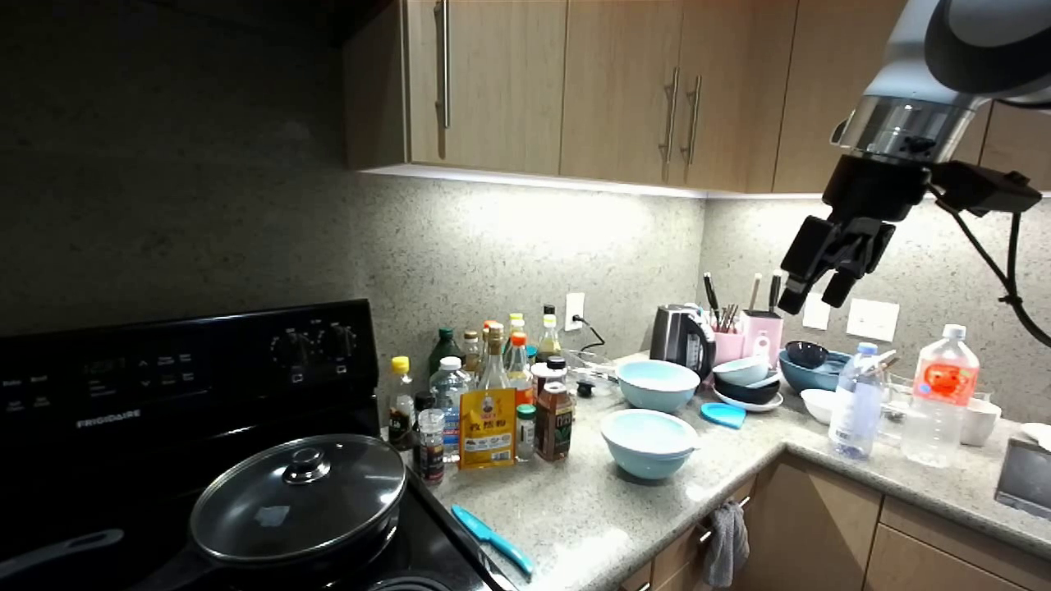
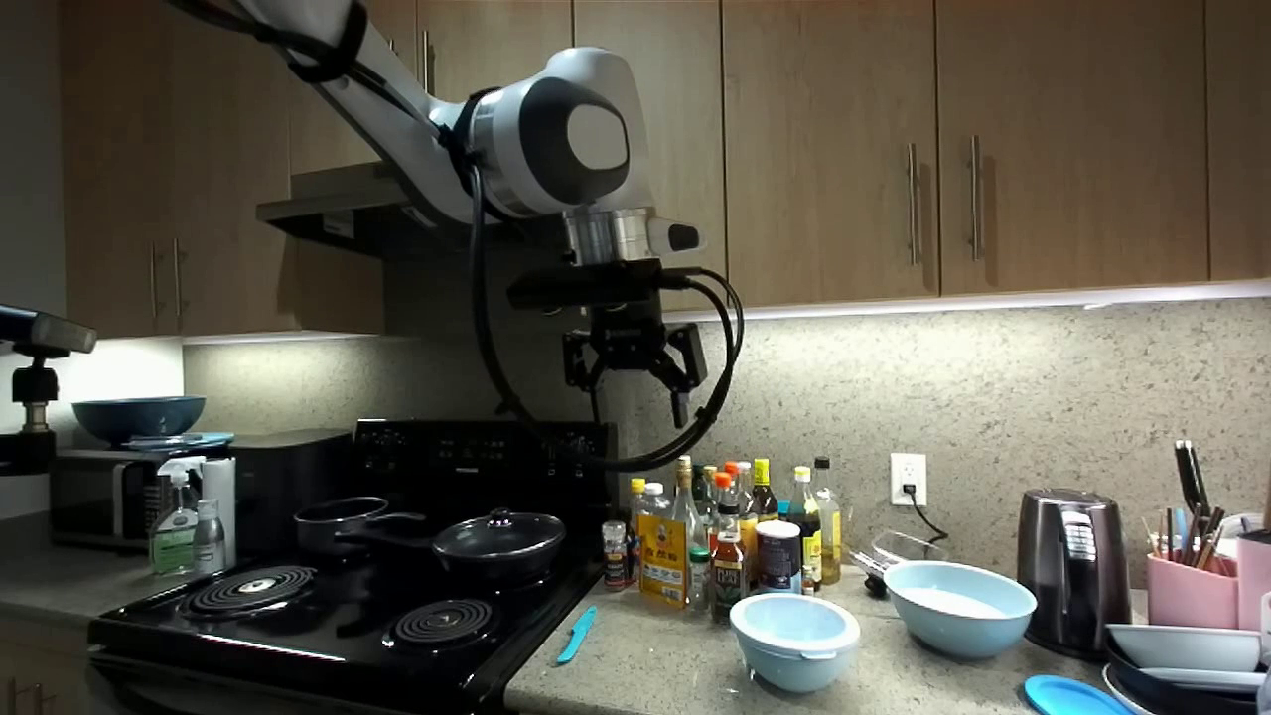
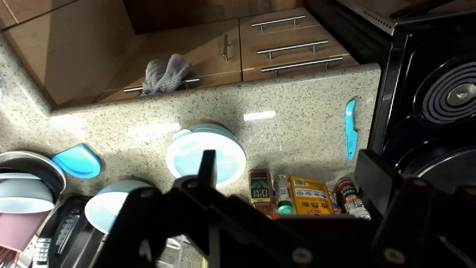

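Observation:
My gripper (image 2: pixel 637 405) hangs high above the counter, its two fingers spread wide apart and nothing between them. In the wrist view one finger (image 3: pixel 207 167) stands over the front blue bowl and the other by the spice jar. That front bowl (image 1: pixel 648 448) is light blue and sits near the counter's edge; a second light blue bowl (image 2: pixel 960 614) stands behind it, by the kettle. A turquoise knife (image 3: pixel 351 129) lies flat on the counter close to the stove. A black pan (image 1: pixel 300 507) with a glass lid rests on the stove.
Several bottles and jars crowd the wall, with a yellow packet (image 1: pixel 488 428) in front. A dark kettle (image 2: pixel 1075 572), a blue scraper-like piece (image 3: pixel 78 161) and stacked dishes (image 1: pixel 745 386) stand toward the corner. Counter between knife and front bowl is clear. A grey towel (image 1: pixel 727 543) hangs below.

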